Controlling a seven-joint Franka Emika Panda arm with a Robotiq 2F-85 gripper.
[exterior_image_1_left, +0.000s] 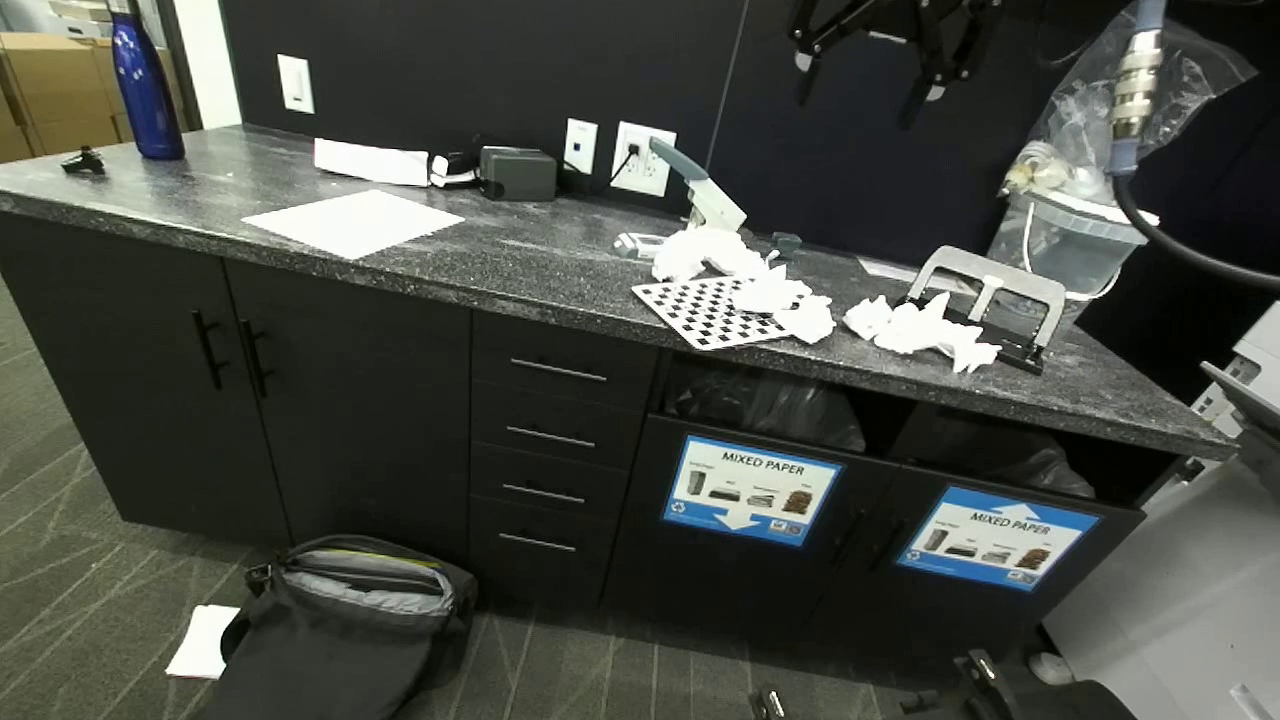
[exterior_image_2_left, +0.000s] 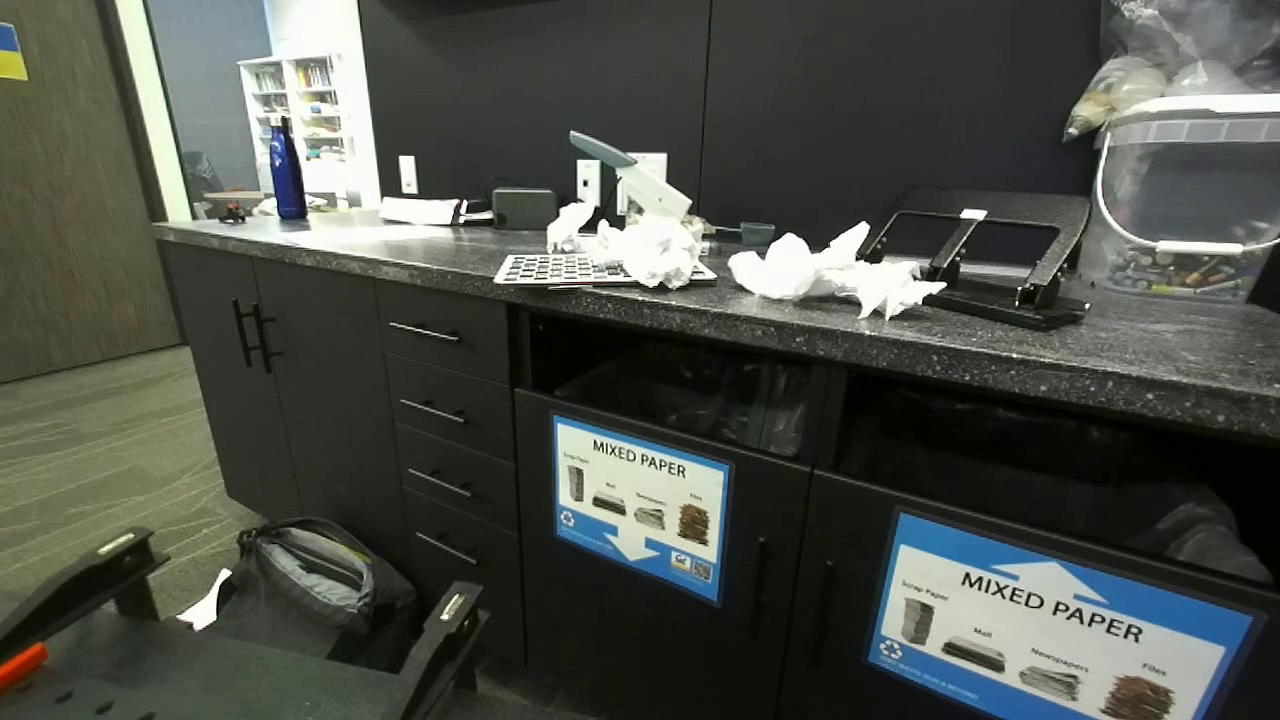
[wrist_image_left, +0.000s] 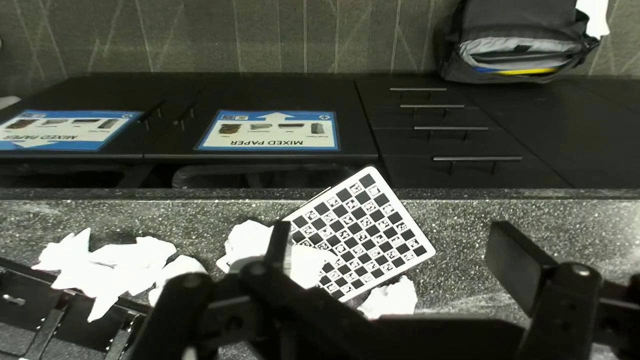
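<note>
My gripper (exterior_image_1_left: 869, 91) hangs high over the counter near the back wall, open, with nothing between its fingers. In the wrist view, its two dark fingers (wrist_image_left: 517, 267) stand wide apart, and a black-and-white checkered board (wrist_image_left: 390, 240) shows below and between them. White crumpled paper (exterior_image_1_left: 708, 252) lies on and around that board. A separate crumpled clump (exterior_image_1_left: 921, 330) rests to the right, against the black hole punch (exterior_image_1_left: 996, 288). In exterior view 2 the gripper is out of sight. The left finger hides part of the paper on the board in the wrist view.
A stapler's raised arm (exterior_image_2_left: 642, 180) stands behind the board. A clear bucket (exterior_image_2_left: 1188, 192) is at the counter's right end. A flat white sheet (exterior_image_1_left: 354, 222) and a blue bottle (exterior_image_1_left: 146, 90) lie left, with bare counter (exterior_image_1_left: 516, 246) between sheet and board. Open bin slots (exterior_image_2_left: 672, 384) sit below.
</note>
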